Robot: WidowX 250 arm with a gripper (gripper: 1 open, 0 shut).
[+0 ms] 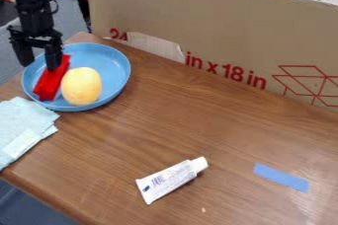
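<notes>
My black gripper (38, 47) is at the upper left, low over the left rim of a blue plate (113, 61), open, its fingers close above the upper end of a red elongated object (50, 80). That object lies on the plate beside a round yellow object (82, 86).
A light cloth (19, 128) lies at the left edge. A white tube (171, 179) lies at the lower middle, with blue tape (282, 178) to its right. A cardboard box (231, 37) spans the back. The table's middle is clear.
</notes>
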